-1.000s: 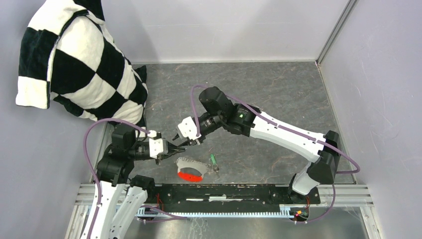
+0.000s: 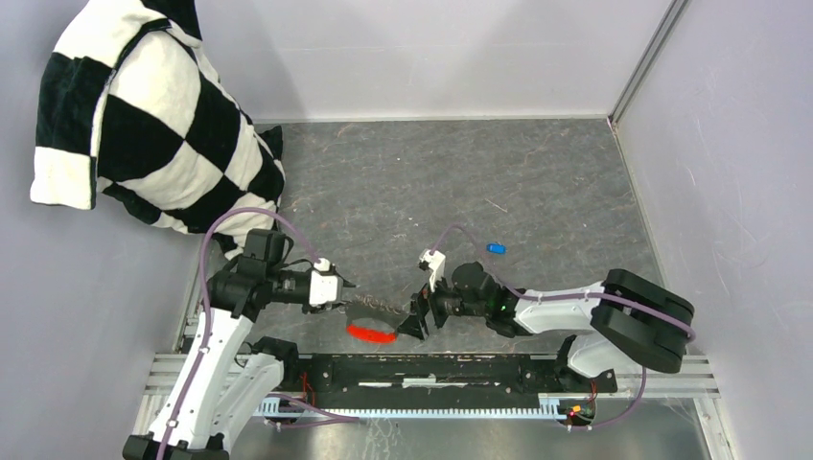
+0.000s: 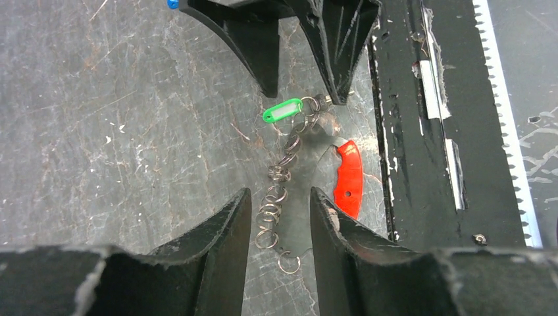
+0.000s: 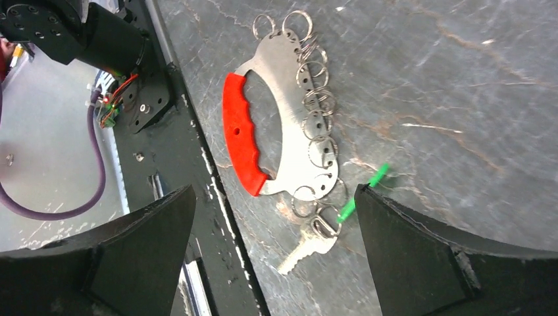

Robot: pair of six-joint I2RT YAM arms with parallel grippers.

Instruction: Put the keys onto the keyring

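A red-handled metal plate (image 4: 283, 112) carrying several rings lies on the table, with a key (image 4: 306, 247) and green tag (image 3: 282, 111) ringed at one end. My right gripper (image 2: 412, 321) stands open over that end; in the right wrist view its fingers frame the key and tag, holding nothing. In the top view it hides them. My left gripper (image 2: 347, 295) is above the plate's other end; in the left wrist view its fingers are part open with some of the plate's rings visible between them.
A blue object (image 2: 496, 248) lies right of centre. A checked cushion (image 2: 163, 125) fills the back left. A black rail (image 2: 431, 369) runs along the front edge. The back of the table (image 2: 431, 168) is otherwise clear.
My right gripper has moved down toward the front from beside the left one to over the key and tag. The left gripper has shifted down.
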